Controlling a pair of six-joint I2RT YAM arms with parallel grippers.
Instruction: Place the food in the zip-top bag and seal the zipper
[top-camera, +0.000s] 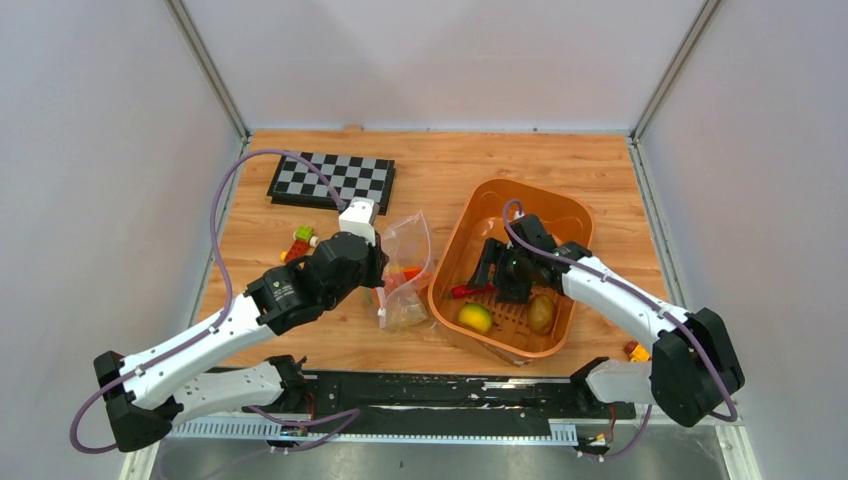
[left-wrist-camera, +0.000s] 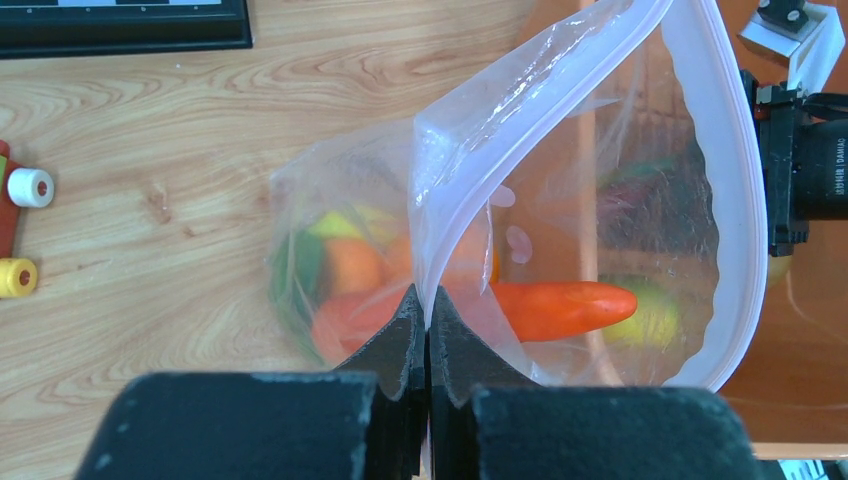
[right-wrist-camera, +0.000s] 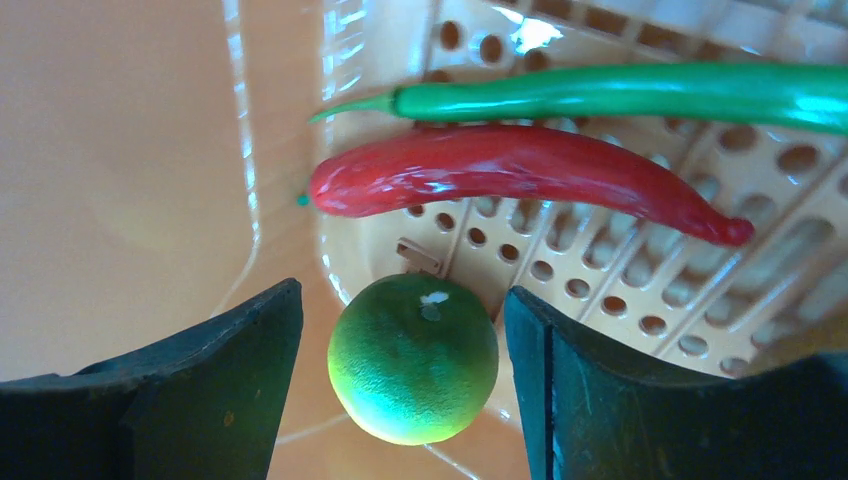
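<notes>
The clear zip top bag (left-wrist-camera: 560, 110) has its mouth spread toward the bin, with carrots (left-wrist-camera: 565, 308) and other produce inside. My left gripper is shut on the bag's rim, the film running between its fingertips. Inside the orange bin (top-camera: 462, 225), my right gripper (top-camera: 500, 283) stands open. In the right wrist view, a green-yellow round fruit (right-wrist-camera: 413, 360) appears between its spread fingers, with no grip on it. Beyond that fruit lie a red chili (right-wrist-camera: 520, 170) and a green chili (right-wrist-camera: 600, 93). A brown potato-like item (top-camera: 541, 314) rests in the bin too.
A black-and-white checkered board (top-camera: 335, 178) lies at the back left. Toy blocks (top-camera: 300, 245) sit left of the bag, close to my left arm. More blocks (top-camera: 636, 351) are at the right edge. The bin's wall stands right beside the bag.
</notes>
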